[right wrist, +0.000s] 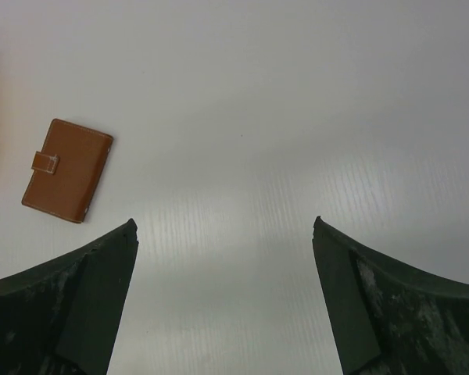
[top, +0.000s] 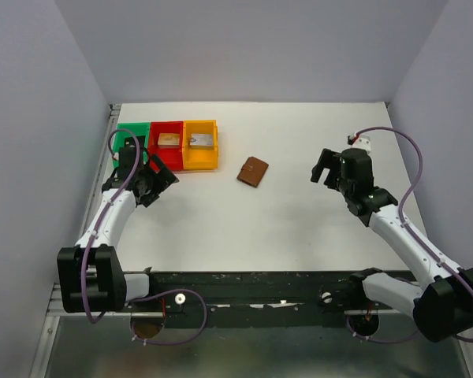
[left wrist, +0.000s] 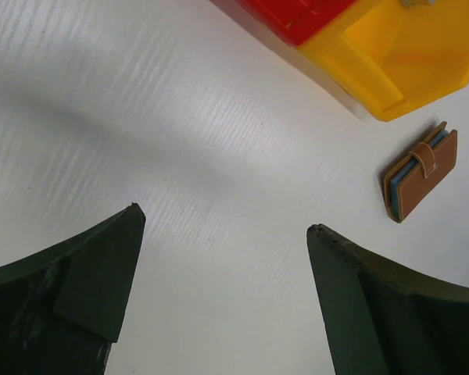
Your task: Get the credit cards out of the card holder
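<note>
A brown card holder (top: 252, 171) lies closed on the white table, near the middle in the top view. Its strap (left wrist: 425, 158) is across the edge in the left wrist view, and something bluish shows between the covers; separate cards cannot be made out. In the right wrist view the holder (right wrist: 68, 169) is at the left, cover up. My left gripper (top: 165, 177) stands open to the holder's left, nothing between its fingers. Off to its right is my right gripper (top: 323, 179), also open and empty, with both fingers (right wrist: 375, 289) spread wide.
Green (top: 132, 126), red (top: 167, 126) and yellow (top: 199, 164) bins stand in a row at the back left, near the left gripper. The red and yellow ones hold small packets. Between the arms and around the holder the table (top: 244, 228) is bare.
</note>
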